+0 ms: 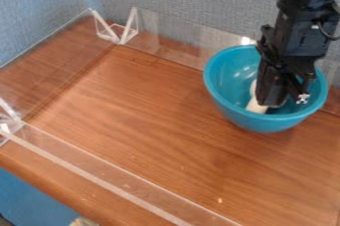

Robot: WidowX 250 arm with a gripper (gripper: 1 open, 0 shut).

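Note:
A teal bowl sits on the wooden table at the right of the camera view. My black gripper reaches down into it from above, its tips low inside the bowl. A pale, whitish object lies in the bowl beside the fingertips, mostly hidden behind the gripper. Whether anything is between the fingers cannot be seen clearly.
The bare wooden tabletop is clear to the left and front of the bowl. Clear plastic edging runs along the back and left sides, with white brackets at the back-left and left.

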